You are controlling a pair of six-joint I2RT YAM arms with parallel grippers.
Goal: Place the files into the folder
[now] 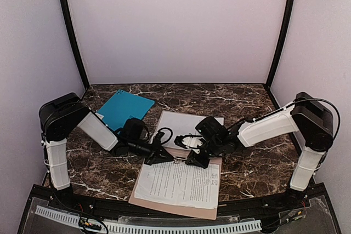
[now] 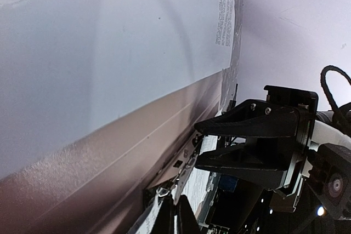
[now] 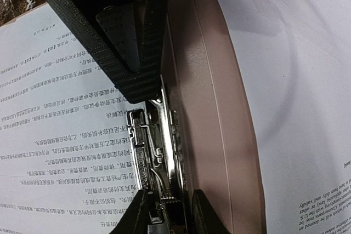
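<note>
An open pinkish-beige folder lies at the front centre of the table, with printed sheets on its near half and a paler sheet behind. Along its spine runs a metal clip, seen closely in the right wrist view. My left gripper is at the clip's left end, shut, with its tips over the metal. My right gripper is at the clip's other end, shut on the metal clip.
A blue folder lies at the back left, partly behind the left arm. The marble table is clear at the back right and front right. Walls stand around the back and sides.
</note>
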